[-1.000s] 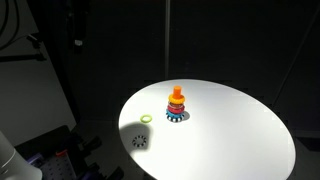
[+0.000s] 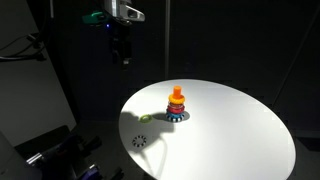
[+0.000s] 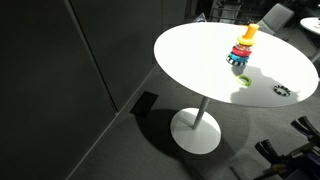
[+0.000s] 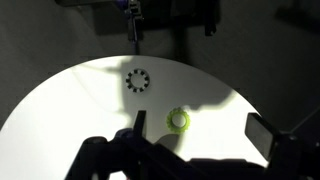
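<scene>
A ring-stacking toy (image 2: 176,106) stands upright on the white round table (image 2: 225,125), with an orange top over yellow, red and blue rings. A green ring (image 4: 178,121) lies flat on the table near the toy, and a dark beaded ring (image 4: 137,80) lies apart from it, closer to the edge. My gripper is open above the table, its black fingers (image 4: 262,137) far apart with nothing held. From that height the green ring shows between the spread fingers in the wrist view, well below them. The stacking toy is out of the wrist view.
Most of the tabletop beyond the toy is bare. The table rests on a central post with a round white base (image 3: 196,131). Dark floor surrounds it, and a black slab (image 3: 145,103) lies on the floor.
In exterior view 1 the arm has swung rightward and somewhat lower, toward the table. Its shadow now falls over the near-left part of the tabletop. The toy and both loose rings have stayed put.
</scene>
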